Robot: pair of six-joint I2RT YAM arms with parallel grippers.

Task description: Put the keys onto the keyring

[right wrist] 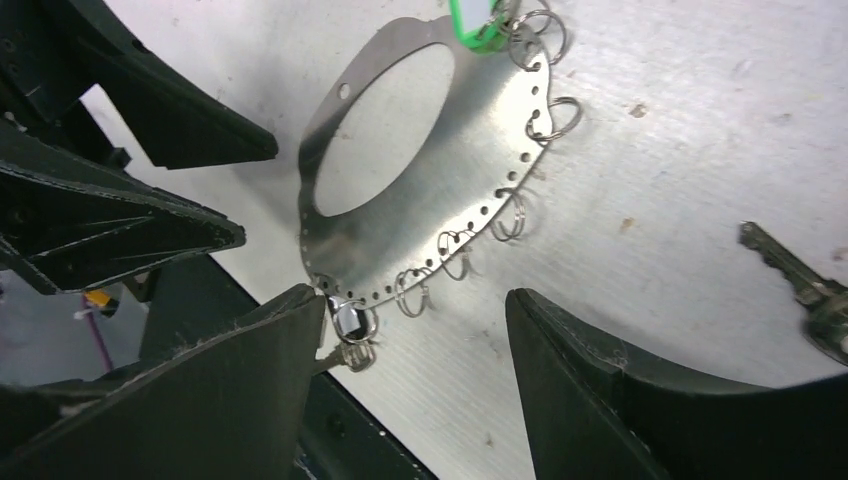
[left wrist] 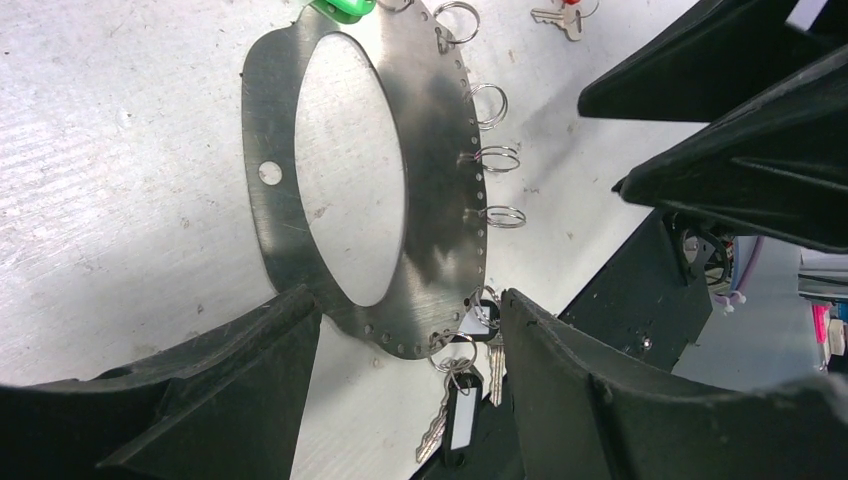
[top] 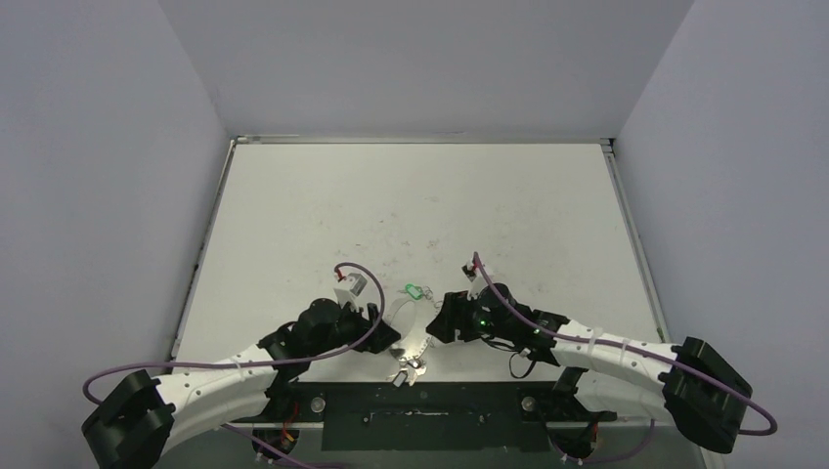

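A metal keyring plate (left wrist: 430, 90) with an oval hole lies on the table, several wire rings along its perforated curved edge. From its lower end hang keys (left wrist: 433, 437) and a black tag with a white label (left wrist: 463, 420). My left gripper stands open over that end, its fingers apart and nothing visibly clasped. My right gripper is open too, with the ringed edge, a small key and table seen between its fingers. A dark loose key (right wrist: 800, 285) lies to the right in the right wrist view.
A green tag (right wrist: 478, 25) hangs at the plate's far end. The same loose key (left wrist: 555, 17), with its red tag, shows at the top of the left wrist view. The two grippers are close together; the table (top: 420, 195) behind them is clear.
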